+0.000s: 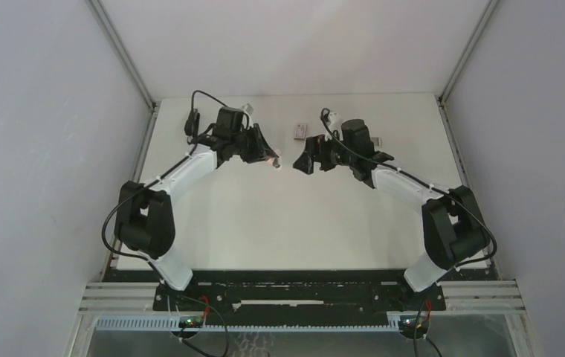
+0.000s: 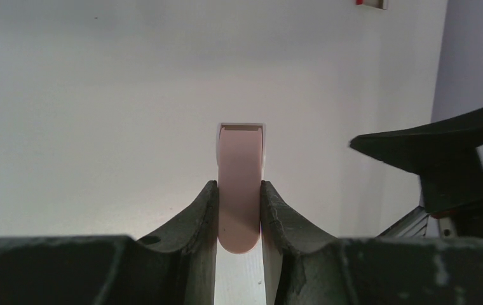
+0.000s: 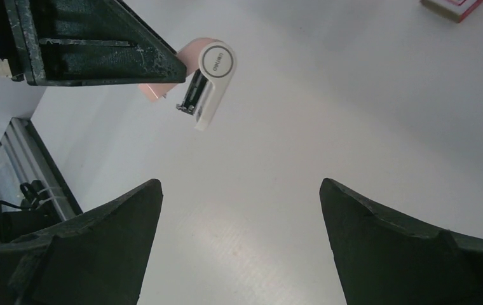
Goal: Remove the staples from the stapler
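Note:
A small pink and white stapler [image 3: 218,67] is held above the table by my left gripper, whose fingers close on the sides of its pink handle [image 2: 239,197]. Seen from the right wrist, its pink top is swung apart from the white base, and the dark staple track shows between them. Whether staples lie in the track is too small to tell. My right gripper stands wide open to the right of the stapler, nothing between its fingers. In the top view the stapler [image 1: 275,159] sits just left of that open right gripper [image 1: 302,165].
A small red and white box [image 1: 300,132] lies at the back middle of the table. A black object [image 1: 192,123] is at the back left, and a grey item [image 1: 376,141] is partly hidden behind the right arm. The table's front [image 1: 287,230] is clear.

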